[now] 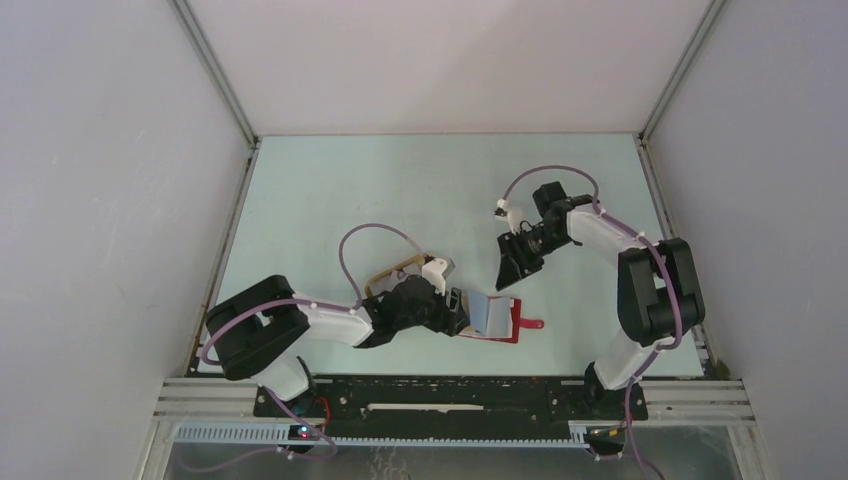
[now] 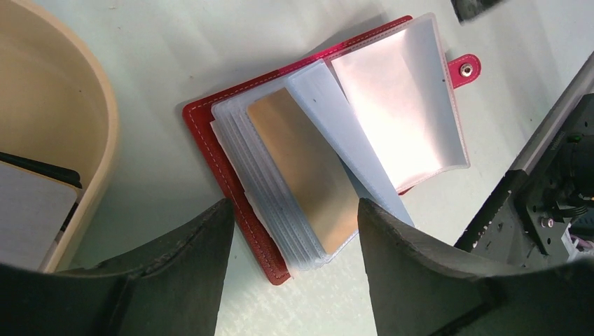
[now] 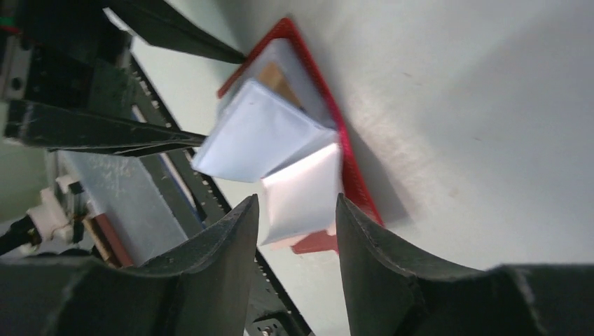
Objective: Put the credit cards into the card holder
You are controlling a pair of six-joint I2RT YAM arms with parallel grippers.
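Note:
The red card holder [image 2: 252, 238] lies on the table at front centre, its clear sleeves [image 2: 392, 98] fanned open, a tan card [image 2: 301, 168] showing among them in the left wrist view. My left gripper is low over the holder's left end; what lies between its fingers is not clear, though the top view puts it on that end. My right gripper stands open above and behind the holder's right part, with nothing between its fingers. A tan tray [image 2: 98, 140] holding cards sits left of the holder, partly behind my left arm in the top view.
The back and middle of the table [image 1: 400, 190] are clear. The front edge and dark rail [image 2: 532, 203] are close below the holder. White walls bound both sides.

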